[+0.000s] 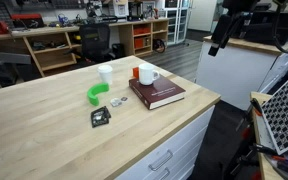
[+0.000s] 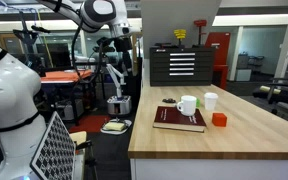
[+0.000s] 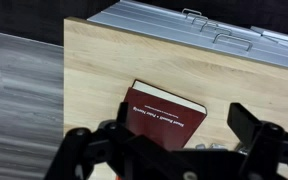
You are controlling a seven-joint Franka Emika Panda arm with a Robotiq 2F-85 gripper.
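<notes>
My gripper [image 1: 218,48] hangs high past the table's right end in exterior view 1, its fingers apart and empty. In the wrist view the open gripper frames part of a dark red book [image 3: 166,114]. That book [image 1: 156,92] lies flat on the wooden table, well below and apart from the fingers. A white mug [image 2: 188,104] stands upright on the book in the exterior views; the gripper body seems to hide it in the wrist view. Beside the book are a red block [image 2: 219,119] and a white cup [image 1: 105,73].
A green curved piece [image 1: 97,93] and a flat black item [image 1: 100,117] lie left of the book on the table. Drawers [image 3: 224,38] run beneath one table edge. Bare tabletop [image 1: 34,125] stretches away on the left.
</notes>
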